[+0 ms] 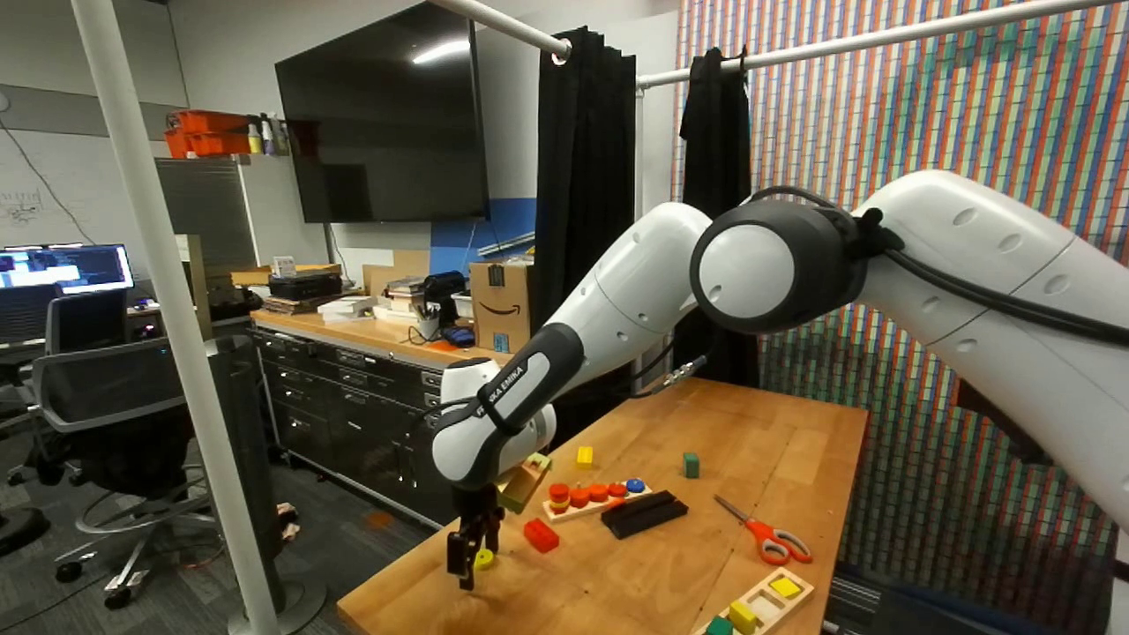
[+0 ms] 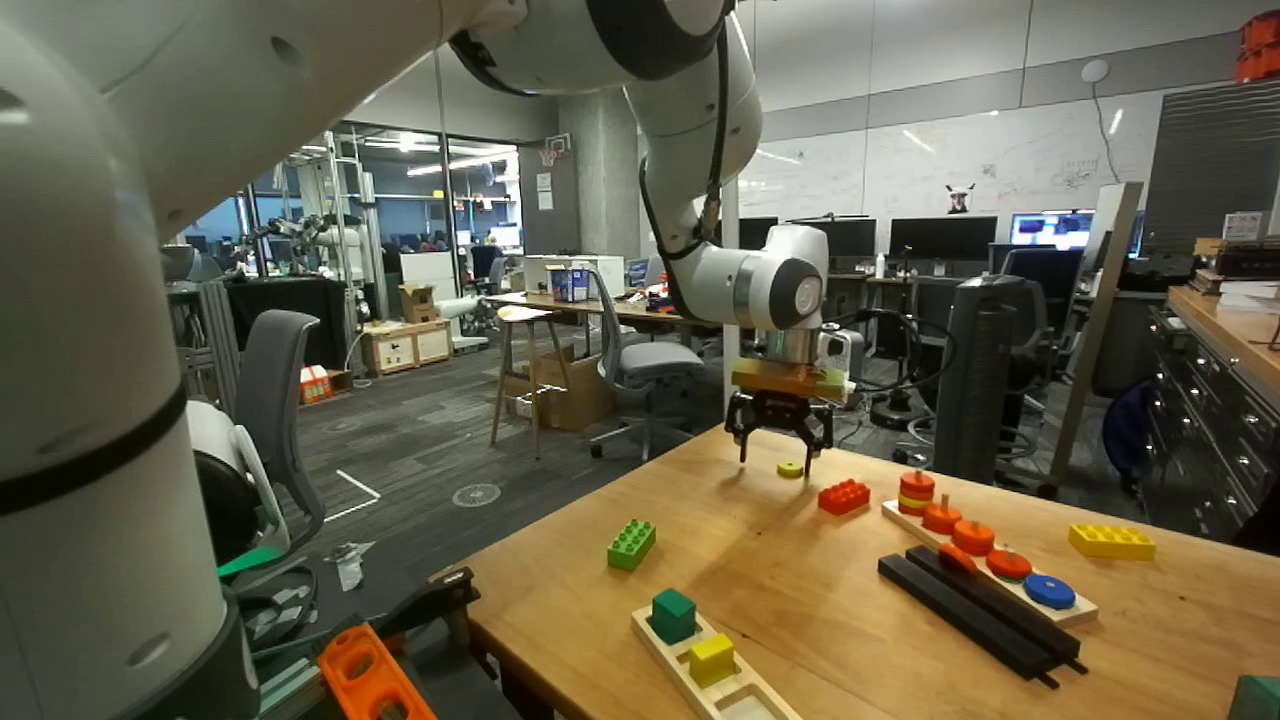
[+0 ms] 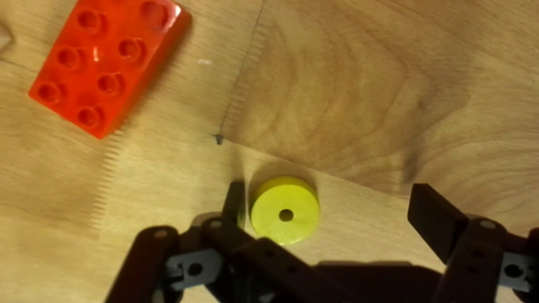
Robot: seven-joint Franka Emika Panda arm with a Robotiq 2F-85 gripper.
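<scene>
A round yellow disc [image 3: 285, 212] with a small centre hole lies flat on the wooden table [image 3: 151, 192]. My gripper stands open above it, pointing down. In the wrist view the disc is between the fingers, much nearer the left fingertip [image 3: 233, 202], with a wide gap to the right one [image 3: 429, 217]. Exterior view 2 has the gripper [image 2: 776, 466] low over the far end of the table, the yellow disc [image 2: 789, 469] under it. Whether the left fingertip touches the disc, I cannot tell.
A red brick [image 2: 843, 497] sits close by. Beyond it are a peg board [image 2: 1086, 606] with coloured discs and a black tray [image 2: 978, 612]. Scissors [image 1: 770, 538], a green brick [image 2: 631, 544] and a block board [image 2: 672, 666] lie elsewhere. Bare wood surrounds the disc.
</scene>
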